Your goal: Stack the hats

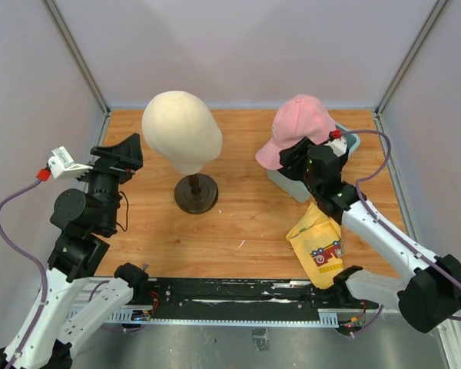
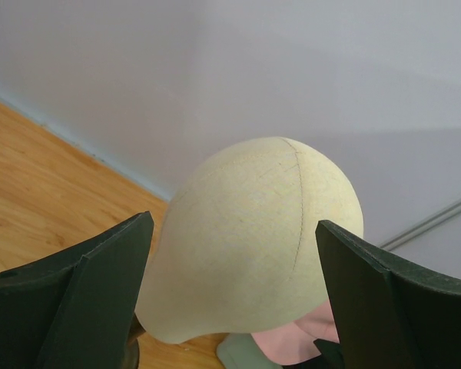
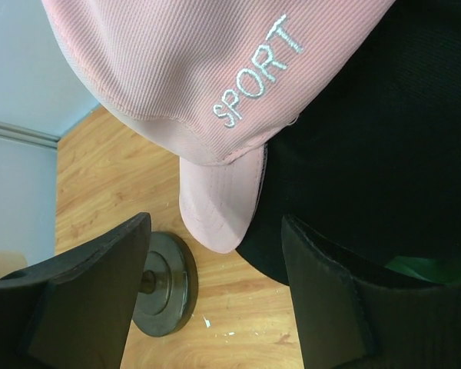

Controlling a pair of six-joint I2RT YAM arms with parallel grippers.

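Observation:
In the top view a pink cap lies on a grey-green bin at the back right. The right wrist view shows its SPORT lettering, with a dark cap directly beneath and beside the pink cap. My right gripper is at the near side of the caps, its fingers apart; whether cloth touches the fingers cannot be seen. The cream head form is bare on its dark stand. Left of it my left gripper is open and empty, facing the form.
A yellow cloth bag with a printed picture lies in front of the bin. Bare wood lies between the stand and the bin. Walls close off the back and both sides.

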